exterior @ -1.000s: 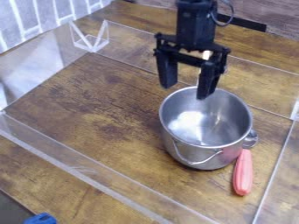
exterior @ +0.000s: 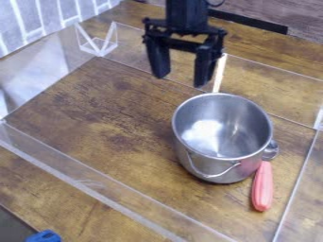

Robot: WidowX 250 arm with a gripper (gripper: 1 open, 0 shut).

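My black gripper [exterior: 180,61] hangs above and behind the steel pot [exterior: 222,134], its two fingers spread apart, with nothing visible between them; it is slightly blurred. The pot stands upright on the wooden surface [exterior: 101,123] and looks empty. A pink elongated object [exterior: 263,186] lies at the pot's right side. A pale narrow object [exterior: 220,74] shows just behind the gripper's right finger, partly hidden.
Clear plastic walls border the work area. A white wire piece [exterior: 98,43] is at the back left. A blue object [exterior: 43,236] sits at the bottom left corner. The left and middle of the surface are clear.
My gripper has moved up and to the left, away from over the pot. The pot and the pink object have not moved.
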